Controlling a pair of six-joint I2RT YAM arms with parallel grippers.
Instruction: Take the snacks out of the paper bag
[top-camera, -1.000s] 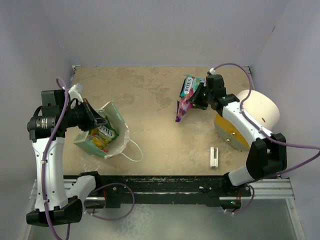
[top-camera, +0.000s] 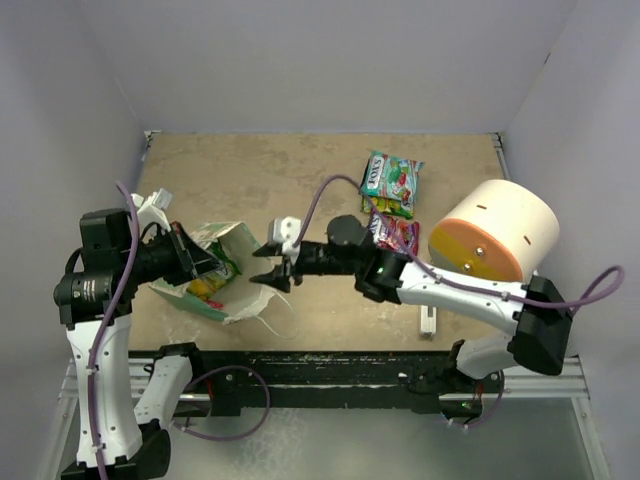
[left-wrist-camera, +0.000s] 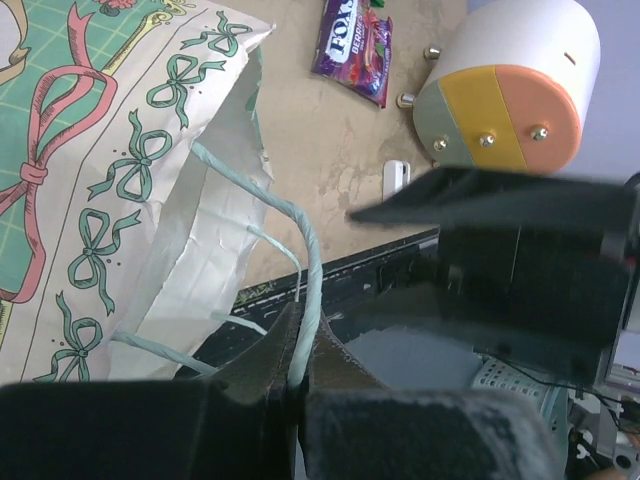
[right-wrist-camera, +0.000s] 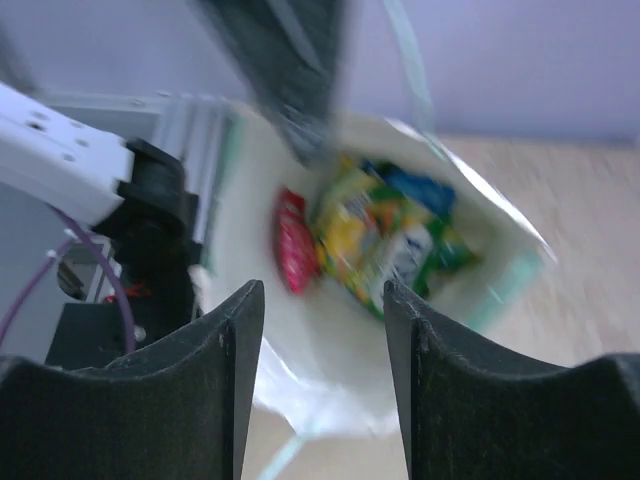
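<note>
The paper bag (top-camera: 175, 290) lies open at the left, snack packets (right-wrist-camera: 380, 240) visible inside, blurred in the right wrist view. My left gripper (top-camera: 200, 255) is over the bag, shut, with a twisted paper handle (left-wrist-camera: 308, 260) running at its fingertips. My right gripper (top-camera: 268, 262) is at the bag's mouth, open, its fingers empty. Snack packets (top-camera: 390, 180) lie on the table at the right, with a purple packet (left-wrist-camera: 350, 50) among them.
A cylindrical object (top-camera: 495, 225) with coloured panels stands at the right. A small white object (top-camera: 428, 322) lies near the front edge. The table's back middle is clear.
My right gripper has let go of a purple packet at the right and swept left to the bag. The left gripper has shifted slightly toward the front.
</note>
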